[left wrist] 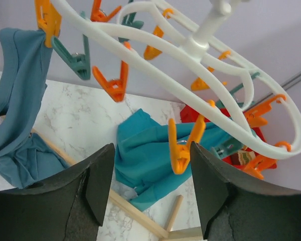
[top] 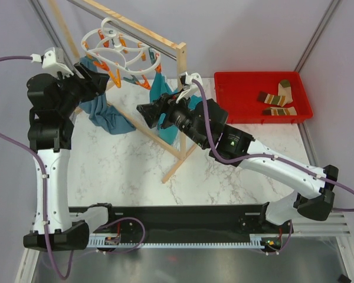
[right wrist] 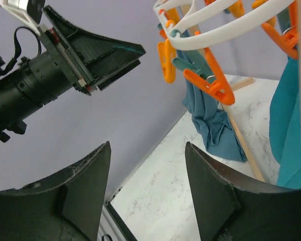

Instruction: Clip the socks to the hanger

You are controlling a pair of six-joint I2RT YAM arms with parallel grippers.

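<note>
The white clip hanger point(top: 119, 63) hangs from a wooden rack, ringed with orange and green clips. A blue-grey cloth point(left wrist: 21, 85) is held by an orange clip at the left in the left wrist view, its lower part hanging down. On the rack's right side hangs a teal cloth point(top: 161, 97). Left of the hanger, my left gripper point(top: 93, 78) is open with nothing between its fingers. My right gripper point(top: 155, 113) stands below the hanger, in front of the teal cloth; its fingers point(right wrist: 85, 191) are apart and the gap is empty.
A red bin point(top: 263, 106) at the back right holds striped socks point(top: 275, 106). The rack's wooden post point(top: 181, 100) stands close beside the right gripper. The white table is clear at front centre.
</note>
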